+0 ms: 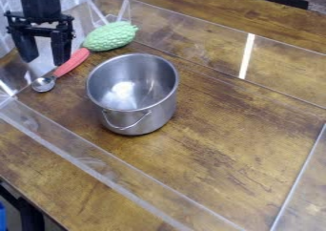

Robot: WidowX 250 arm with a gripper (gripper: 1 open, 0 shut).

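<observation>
The black gripper (38, 50) is at the upper left, beside a red-handled utensil (72, 63) with a metal end lying on the wood. Its fingers are open. A steel pot (132, 90) with a wire handle stands in the middle, empty inside. A green bumpy object (110, 36), like a toy vegetable, lies behind the pot.
Clear low walls or strips edge the wooden surface (230, 139) along the left, back and right. The right side of the surface is free.
</observation>
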